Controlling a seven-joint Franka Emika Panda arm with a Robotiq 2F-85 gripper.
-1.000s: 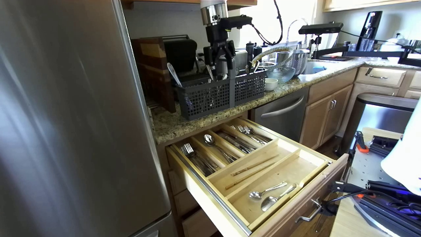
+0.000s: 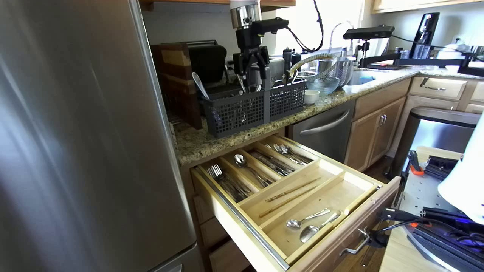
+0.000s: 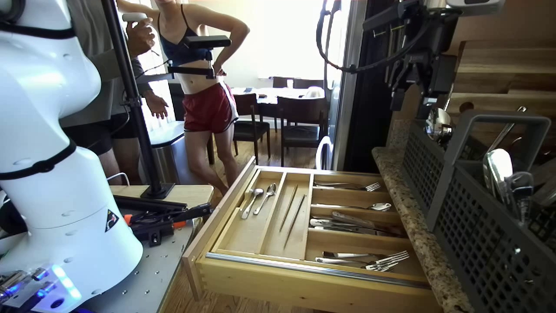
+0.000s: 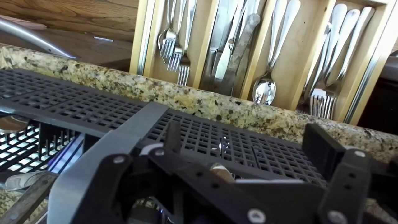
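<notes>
My gripper hangs fingers down over the grey cutlery basket on the granite counter. It stands open: in the wrist view a wide gap separates its black fingers, and nothing is held between them. Below the gap, part of a spoon shows inside the basket. More metal utensils stick up from the basket near the fingertips. Under the counter a wooden drawer is pulled out. Forks, knives and spoons lie in its rear compartments, with chopsticks and two spoons in the front ones.
A wooden cutting board leans beside the basket on the left. A glass bowl and a small white cup stand to its right. The basket's upright grey handle rises close to the gripper. Two people stand beyond the drawer.
The gripper has shifted very slightly to the left. The drawer and its cutlery look unchanged.
</notes>
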